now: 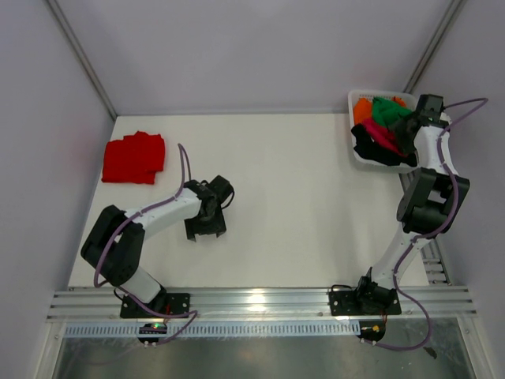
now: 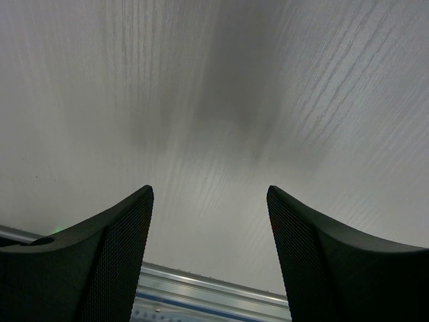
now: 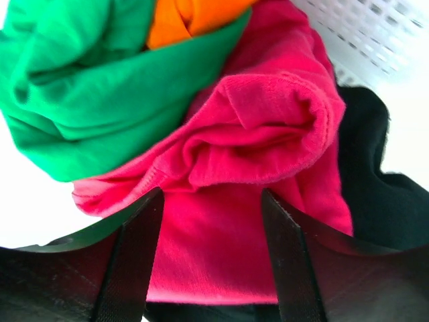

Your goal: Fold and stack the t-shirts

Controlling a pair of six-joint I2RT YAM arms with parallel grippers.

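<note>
A red folded shirt lies flat at the back left of the table. In the white basket at the back right are crumpled shirts: a green shirt, an orange shirt, a crimson shirt and a black shirt. Over the basket's right side is my right gripper. In the right wrist view this gripper is open above the crimson shirt, which spans the gap without being gripped. My left gripper hangs over bare table; its fingers stand wide apart.
The white table is clear through the middle and front. Grey walls enclose its back and sides, and a metal rail runs along the front edge. The basket's perforated wall shows close beside the shirts.
</note>
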